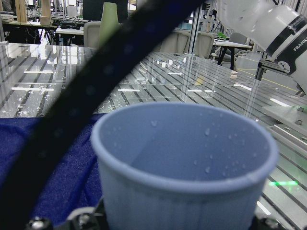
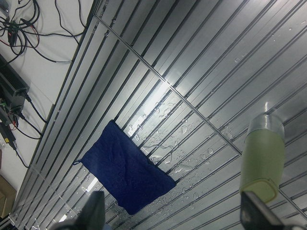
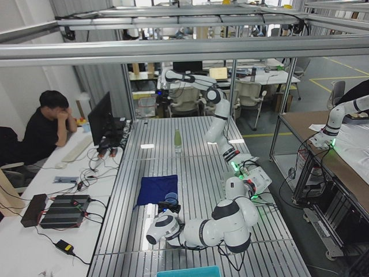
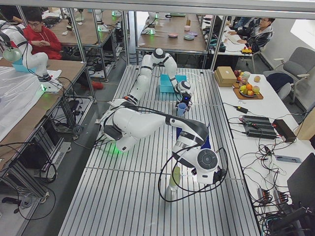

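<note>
A light blue cup (image 3: 171, 197) (image 4: 181, 109) is at my left gripper (image 3: 168, 205), filling the lower left wrist view (image 1: 184, 191); whether the fingers grip it is hidden. A dark blue cloth (image 3: 153, 190) (image 2: 127, 167) lies flat beside it. A green-topped bottle (image 3: 177, 138) (image 2: 261, 160) stands farther along the slatted table. My right gripper (image 3: 162, 99) is raised high beyond the bottle; in its wrist view the bottle and cloth are below, and its fingertips are blurred at the bottom edge, apart.
Water puddles (image 2: 163, 153) lie on the slats near the cloth. A turquoise bin (image 3: 187, 271) is at the near end. A white side table (image 3: 75, 236) with electronics and cables borders one side. The arm bases stand along the other side.
</note>
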